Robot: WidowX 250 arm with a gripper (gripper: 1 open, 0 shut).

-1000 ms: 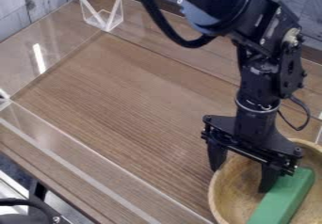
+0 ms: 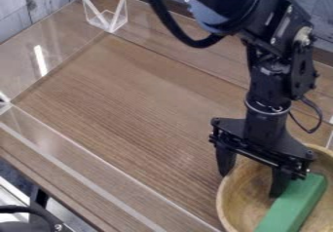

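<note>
A wooden or tan bowl (image 2: 240, 212) sits at the bottom right of the camera view, with a green rectangular block (image 2: 291, 207) lying inside it. My black gripper (image 2: 250, 168) is down over the bowl's back left part, its right finger reaching into it beside the block's upper end and its left one outside the rim. The fingers are apart, and the bowl's rim is between them.
The wooden table (image 2: 117, 109) is mostly clear to the left and behind. A clear plastic V-shaped piece (image 2: 107, 14) stands at the back left. A black cable lies at the bottom left corner.
</note>
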